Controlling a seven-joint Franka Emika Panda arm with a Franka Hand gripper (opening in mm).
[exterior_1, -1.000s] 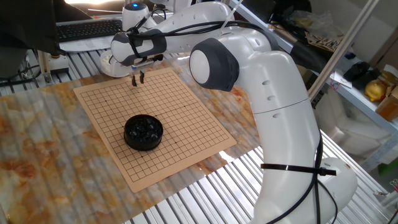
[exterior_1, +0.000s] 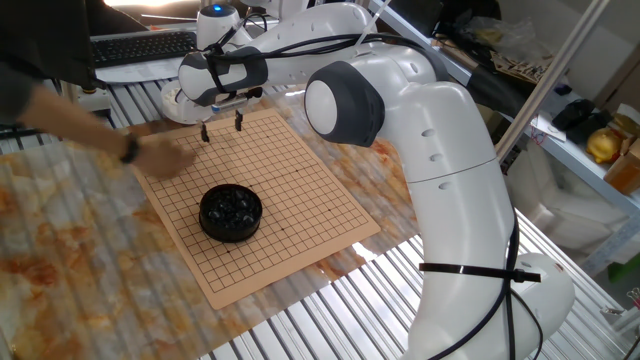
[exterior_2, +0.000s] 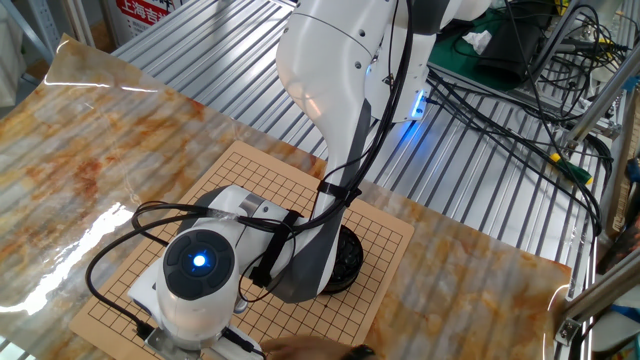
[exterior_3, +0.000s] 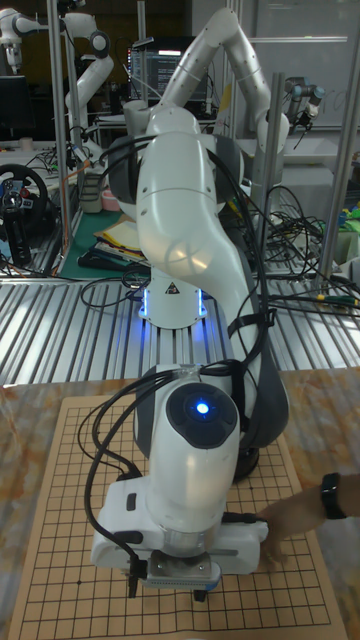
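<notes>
Above the far end of the gridded Go board (exterior_1: 310, 215) hangs my gripper (exterior_1: 222, 130), its two dark fingers spread wide and nothing showing between them. A round black bowl (exterior_1: 231, 213) full of shiny black pieces stands on the board, nearer the camera than the gripper and well apart from it. In the second exterior view my arm partly covers the bowl (exterior_2: 345, 262). The third exterior view shows both fingertips over the board (exterior_3: 43, 533), with the bowl mostly hidden behind the arm.
A person's hand (exterior_1: 163, 158) with a dark wristband reaches over the board's left edge, close to my gripper. A keyboard (exterior_1: 145, 46) lies beyond the table's far side. The board's right part is clear.
My gripper's fingers have moved apart from a narrow gap to a wide one, while the arm has stayed put. A person's arm has come in from the left over the board. The bowl has not moved.
</notes>
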